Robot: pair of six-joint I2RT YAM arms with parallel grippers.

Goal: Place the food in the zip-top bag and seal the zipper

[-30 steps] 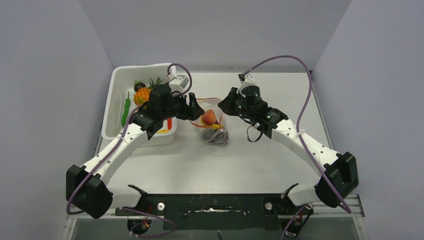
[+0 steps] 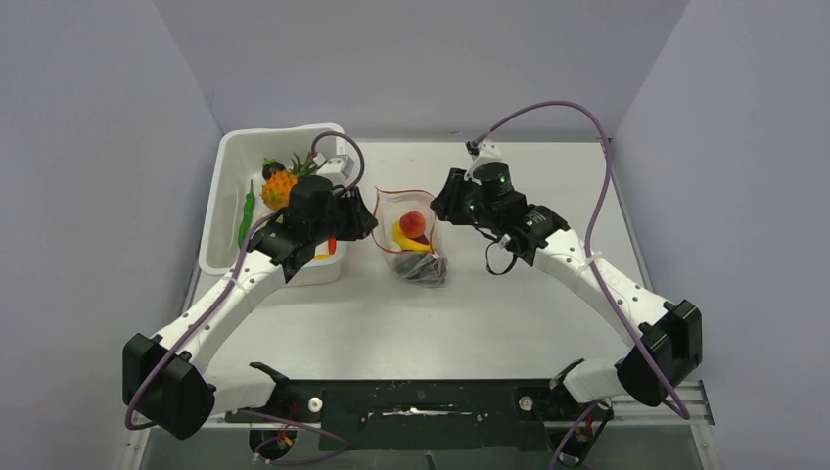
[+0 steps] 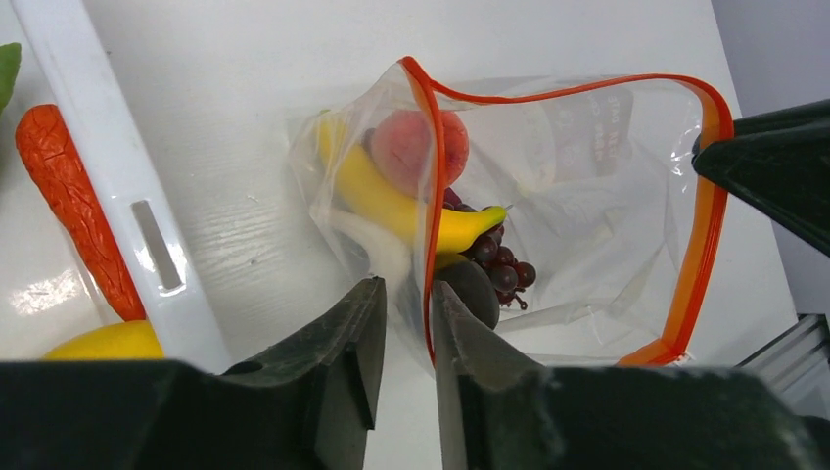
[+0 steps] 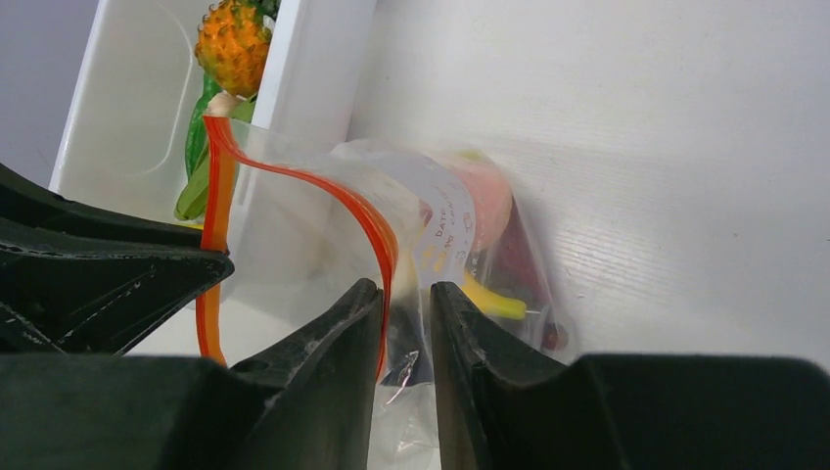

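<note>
The clear zip bag (image 2: pixel 409 250) with orange zipper rims stands open between my grippers. Inside it lie a peach (image 3: pixel 399 147), a banana (image 3: pixel 377 201), dark grapes (image 3: pixel 504 274) and a dark rounded item (image 3: pixel 468 292). My left gripper is at the bag's left rim, whose orange edge runs between or just beside its fingertips; they are narrowly apart. My right gripper is at the opposite rim, with film and zipper between its narrowly parted fingertips. Whether either is gripping the plastic is unclear.
A white bin (image 2: pixel 225 196) at the left holds a pineapple (image 2: pixel 277 190), a green pepper (image 2: pixel 246 215), a red-orange item (image 3: pixel 78 211) and other food. The white table is clear in front of the bag and at the back right.
My left gripper has moved left, off the middle of the bag to its left rim, uncovering more of the food. My right gripper has risen or shifted very slightly.
</note>
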